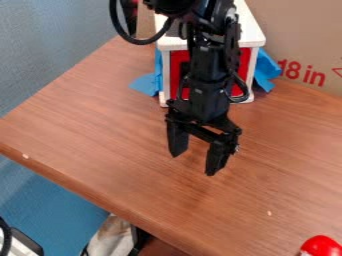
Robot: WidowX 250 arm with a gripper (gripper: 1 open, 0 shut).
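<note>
My black gripper [195,158] hangs over the middle of the wooden table [107,160], its two fingers pointing down and apart, with nothing seen between them. Behind the arm stands a white box with a red front [242,75], resting on blue pieces [263,70]; the arm hides much of it. A red rounded object [321,247] is cut off at the bottom right corner.
A cardboard panel [301,40] with red printing stands at the back right. The table's left edge runs diagonally, with a blue surface [40,200] beyond it. The table is clear left and right of the gripper.
</note>
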